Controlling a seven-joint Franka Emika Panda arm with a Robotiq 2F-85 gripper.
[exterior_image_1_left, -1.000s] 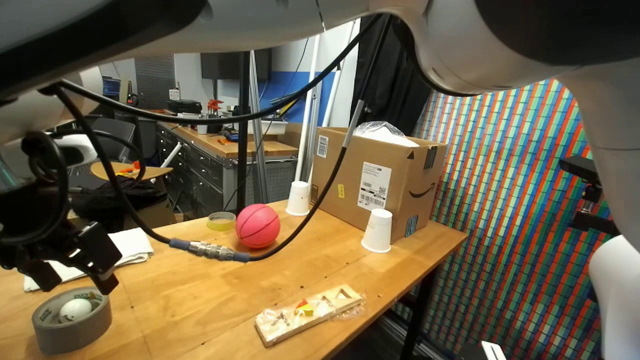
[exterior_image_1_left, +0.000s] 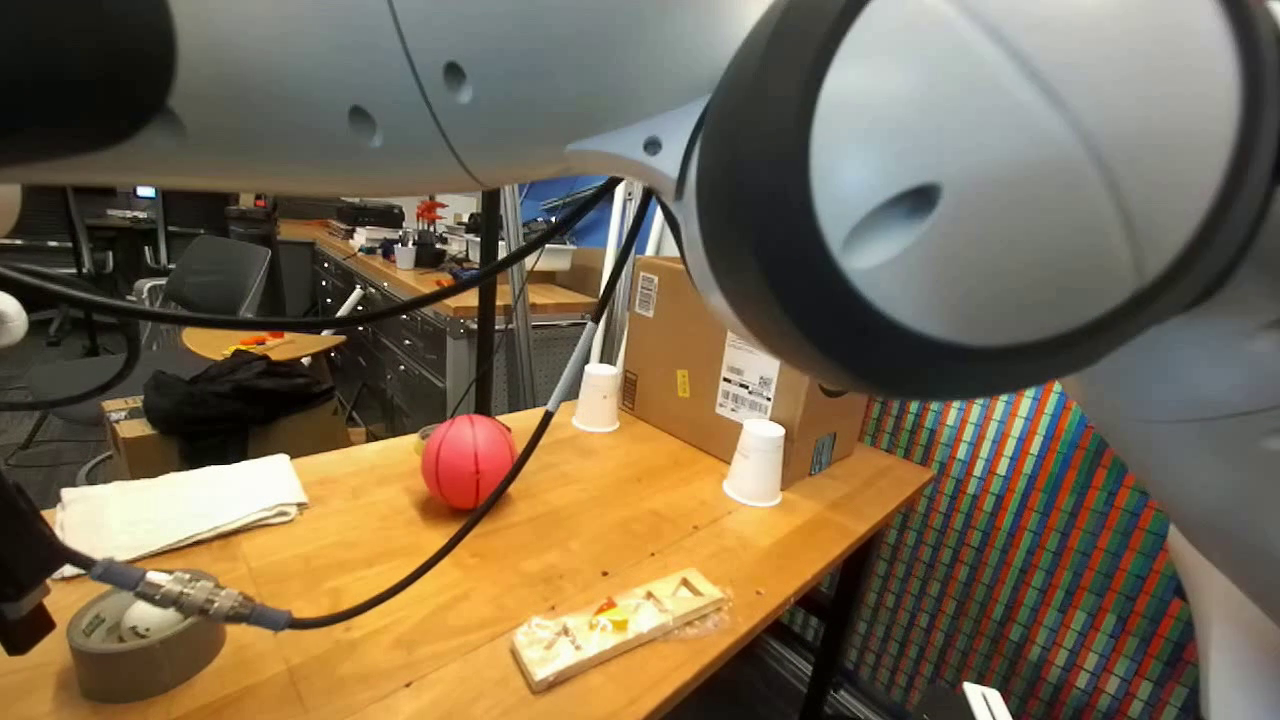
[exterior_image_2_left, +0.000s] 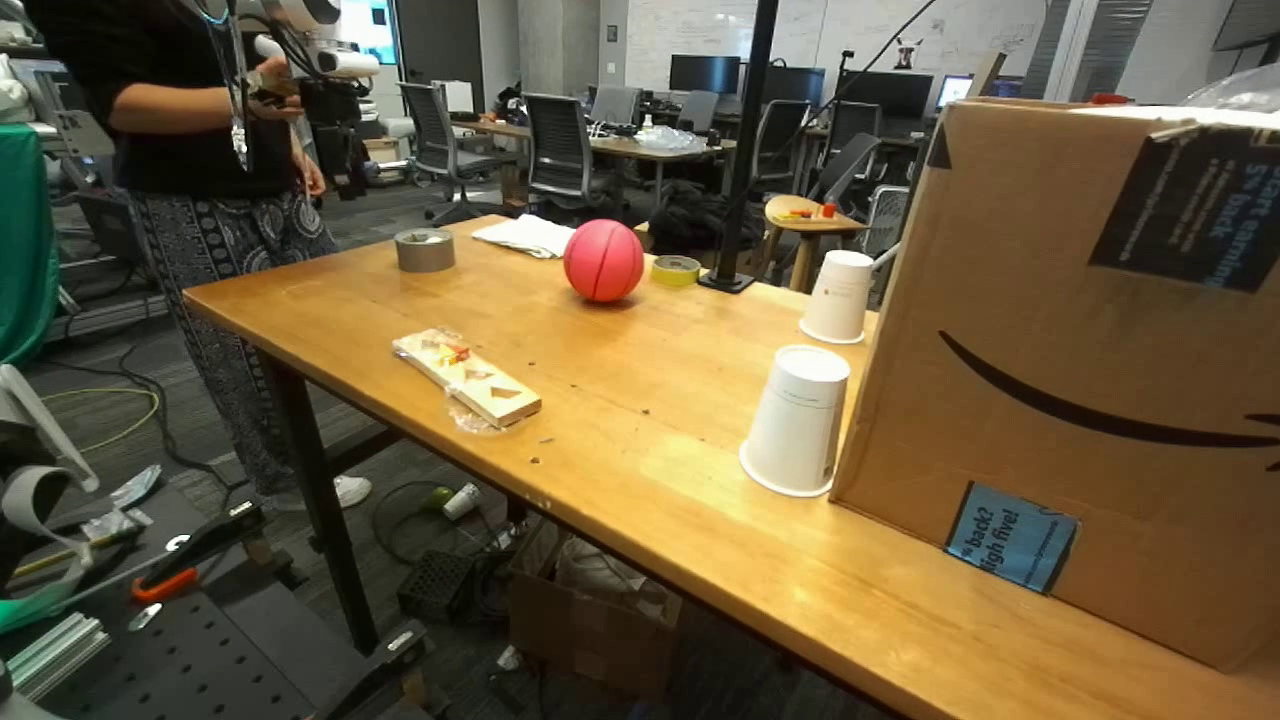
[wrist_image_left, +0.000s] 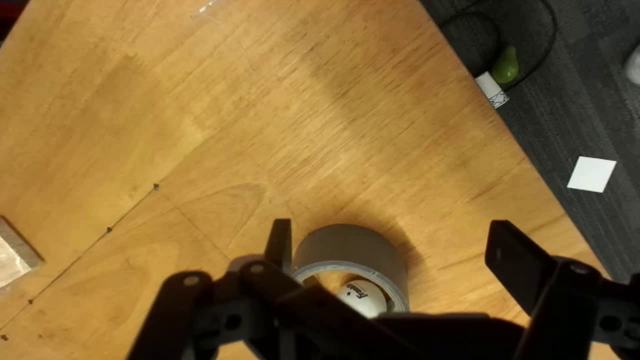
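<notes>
In the wrist view my gripper is open, its dark fingers wide apart with nothing held between them. Below in that view lies a grey tape roll (wrist_image_left: 354, 246), partly covered by the gripper's body. A small white ball (wrist_image_left: 364, 298) with dark lettering sits inside the roll's ring. Exterior view 1 shows the same tape roll (exterior_image_1_left: 144, 660) at the table's near left, the white ball (exterior_image_1_left: 150, 620) in it. Only a dark part of my gripper shows there, at the left edge. A pink ball (exterior_image_1_left: 468, 462) rests farther back on the table.
Two upturned white cups (exterior_image_2_left: 798, 420) stand near a large cardboard box (exterior_image_2_left: 1080, 360). A wooden shape board (exterior_image_2_left: 468, 378) lies near the front edge, a white cloth (exterior_image_2_left: 528, 235) and yellow tape (exterior_image_2_left: 675, 270) at the back. A person (exterior_image_2_left: 216, 144) stands beyond the table's left end.
The arm has swung and lowered in exterior view 1, and the gripper has shifted to the left edge. The pink ball has moved left, now partly covering the yellow tape. The cable hangs lower.
</notes>
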